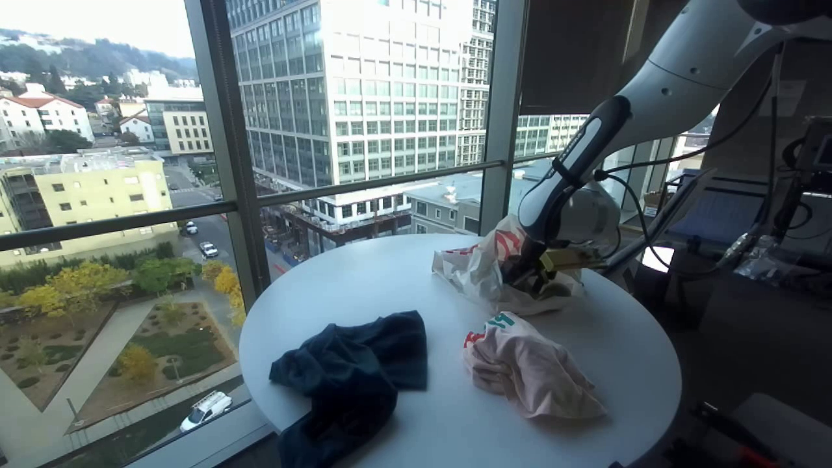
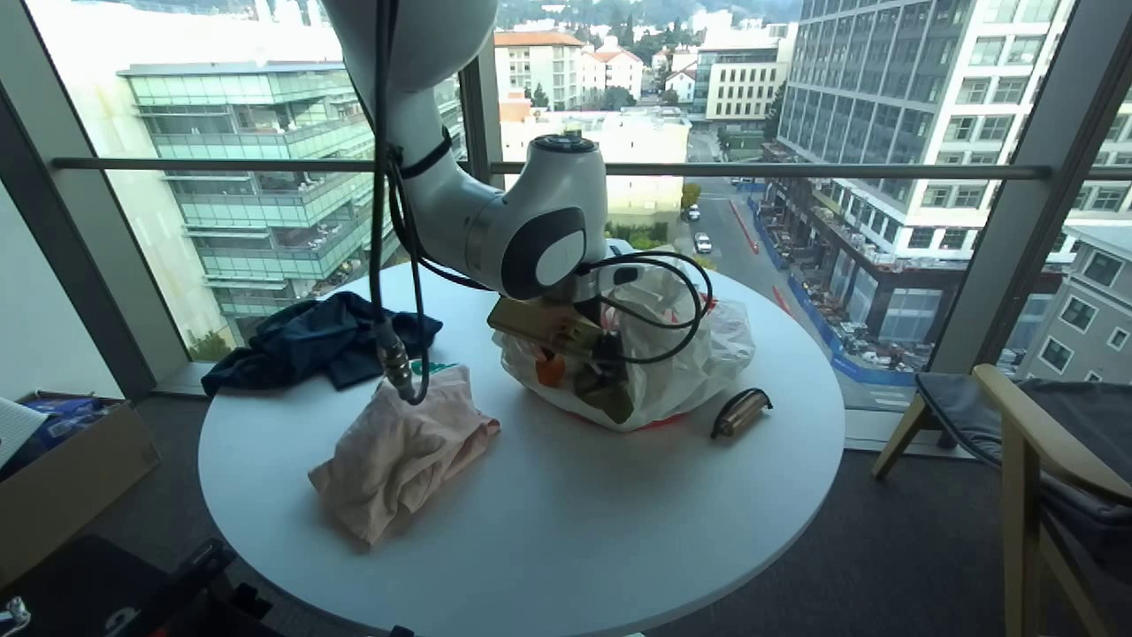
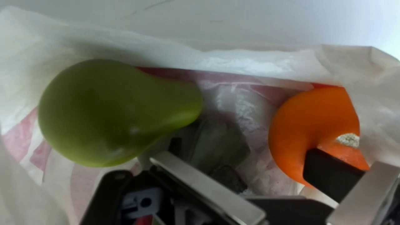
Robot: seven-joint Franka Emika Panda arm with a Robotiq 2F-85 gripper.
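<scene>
My gripper stands open, its fingers reaching into the mouth of a white plastic bag [image 1: 465, 273] with red print. In the wrist view, a green pear [image 3: 108, 112] lies in the bag to the left of the fingers. An orange [image 3: 300, 127] is at the right, partly covered by one black finger pad [image 3: 330, 174]; whether they touch I cannot tell. Deeper between the fingers shows a dim grey-green thing [image 3: 221, 144], too dark to name. The orange [image 2: 549, 368] also shows at the bag's opening in the second exterior view.
A dark blue cloth [image 1: 351, 366] and a pale pink cloth [image 1: 538, 370] lie crumpled on the round white table [image 1: 444, 421]. Beside the bag lies a small brown object with a black strap [image 2: 743, 410]. The table's front stretch in the second exterior view is bare.
</scene>
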